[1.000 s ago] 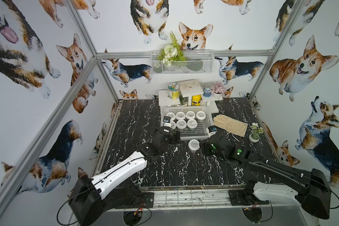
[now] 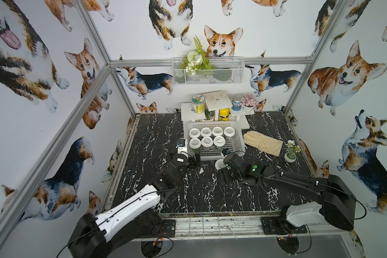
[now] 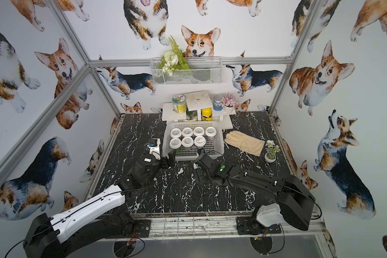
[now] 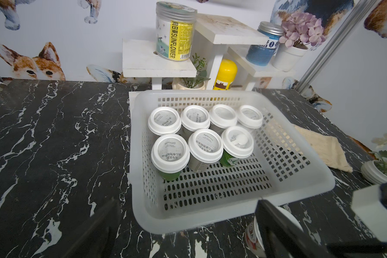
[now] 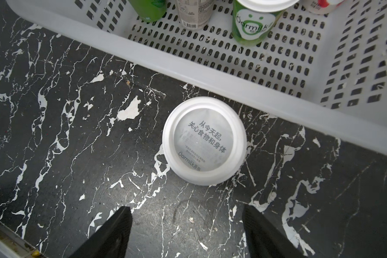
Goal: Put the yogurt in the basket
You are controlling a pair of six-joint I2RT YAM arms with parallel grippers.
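Observation:
One yogurt cup [image 5: 204, 141] with a white lid stands upright on the black marbled table, just outside the basket's near side. In the right wrist view my right gripper's fingers [image 5: 111, 234] are apart with bare table between them; the cup lies beyond the tips, not between them. The grey-white basket [image 4: 232, 215] holds several white-lidded yogurt cups [image 4: 170, 153] in two rows toward its back left. My left gripper [image 2: 192, 160] stands open at the basket's front left corner, holding nothing. From the top right view, the right gripper [image 3: 197, 172] hides most of the loose cup.
A beige glove [image 2: 263, 142] and a small potted plant [image 2: 290, 157] lie right of the basket. White shelves [image 4: 159, 64] with jars stand behind it. Free space shows in the basket's front and right, and on the table's left.
My right gripper has moved left over the loose cup, covering part of it from above. The left arm has drawn back leftward, away from the basket. The cups have stayed put.

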